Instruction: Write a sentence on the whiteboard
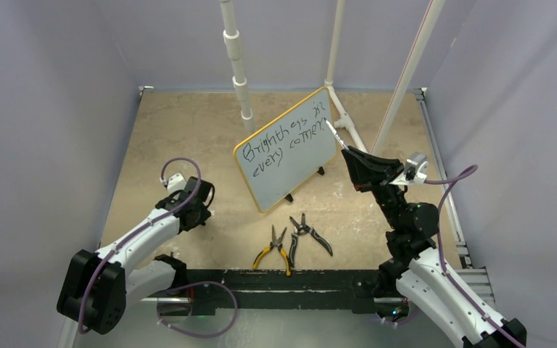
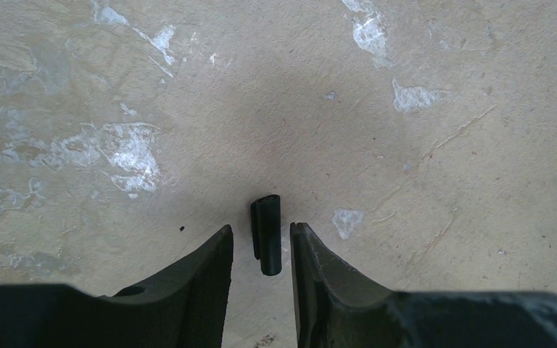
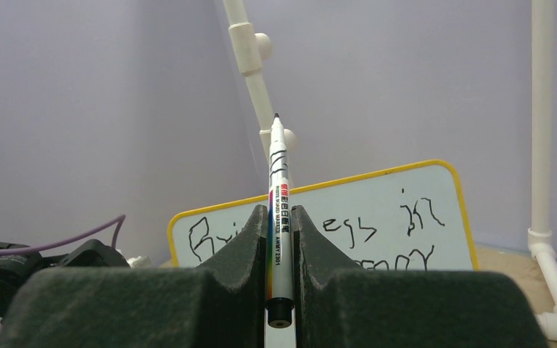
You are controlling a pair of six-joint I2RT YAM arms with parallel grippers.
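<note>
Black handwriting reading "Brightness in every corner" stands on the yellow-rimmed whiteboard, which leans tilted on small black feet. My right gripper is shut on a white marker, its bare dark tip pointing up and away. From above, the marker's tip appears close to the board's right edge; whether it touches cannot be told. In the left wrist view a small black marker cap lies on the table. My left gripper is part open above it, one finger on either side in the picture, with nothing held.
Yellow-handled pliers and black-handled pliers lie in front of the board. White pipes rise behind it. Clear table lies between the left arm and the board.
</note>
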